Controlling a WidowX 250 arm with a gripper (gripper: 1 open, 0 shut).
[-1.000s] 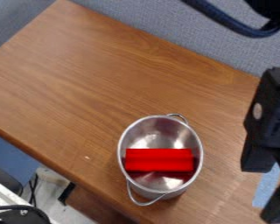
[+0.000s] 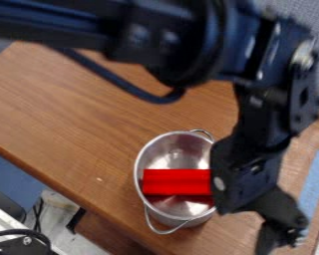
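A silver metal pot (image 2: 165,154) with wire handles stands on the wooden table near the front edge. A red rectangular object (image 2: 173,181) lies across inside it. The black robot arm reaches from the top across the right half, and its gripper (image 2: 255,194) is over the pot's right side, hiding part of it and the red object's right end. The gripper's fingertips are hard to make out, as is whether anything is between them.
The wooden table (image 2: 56,110) is clear on the left. A blue strip (image 2: 309,184) lies at the right. Cables and dark hardware sit beyond the front left edge.
The arm and gripper have moved left from the right edge to over the pot's right side, and more of the arm now covers the top of the view.
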